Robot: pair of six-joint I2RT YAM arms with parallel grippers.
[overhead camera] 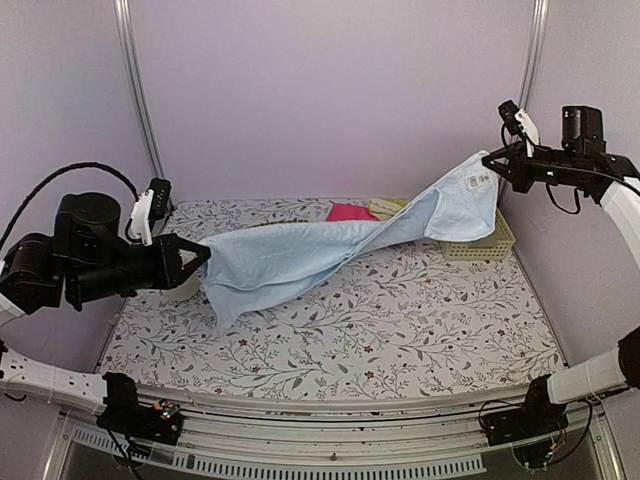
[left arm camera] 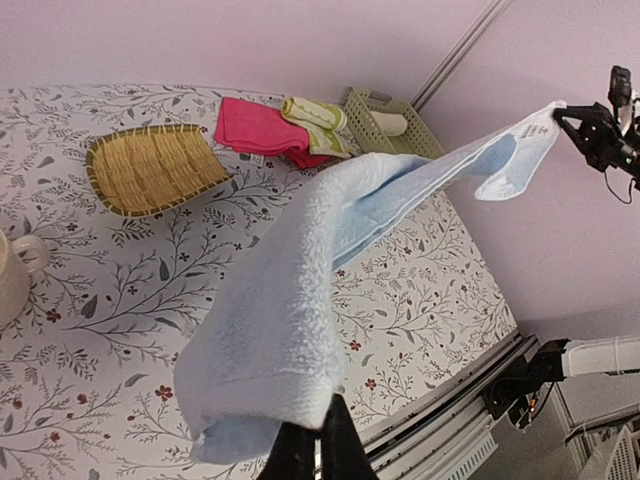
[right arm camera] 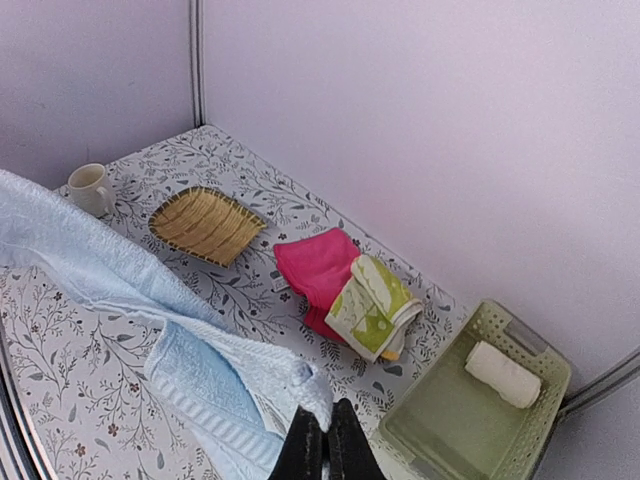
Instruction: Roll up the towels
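Note:
A light blue towel [overhead camera: 290, 258] hangs stretched and twisted in the air between my two grippers, above the table. My left gripper [overhead camera: 204, 250] is shut on one end of it; in the left wrist view the towel [left arm camera: 285, 300] comes right up to the fingertips. On the right and higher, my right gripper [overhead camera: 490, 160] is shut on the other end, near a white label. The right wrist view has the towel [right arm camera: 230, 370] running from the fingertips to the far left, with a fold hanging below. Pink [right arm camera: 318, 268] and green-and-white [right arm camera: 373, 308] towels lie at the back.
A plastic basket [right arm camera: 460, 425] with a white rolled cloth [right arm camera: 503, 374] inside stands at the back right. A woven tray [left arm camera: 155, 170] and a white mug [left arm camera: 12, 278] are at the left and back. The table's front is clear.

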